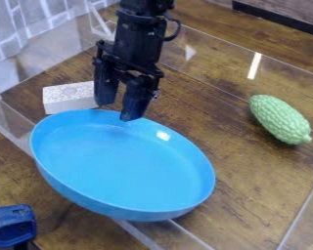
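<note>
My black gripper [120, 103] hangs from the top centre, angled down just above the back rim of a large blue tray [120, 166] that fills the lower middle. Its dark fingers point downward; whether they are open or shut is hard to make out. A white speckled block [67, 97] lies behind the tray, to the left of the gripper.
A green bumpy vegetable [280, 118] lies on the wooden table [250, 195] at the right. A small blue object [8, 225] sits at the lower left. Open table lies to the right and at the back.
</note>
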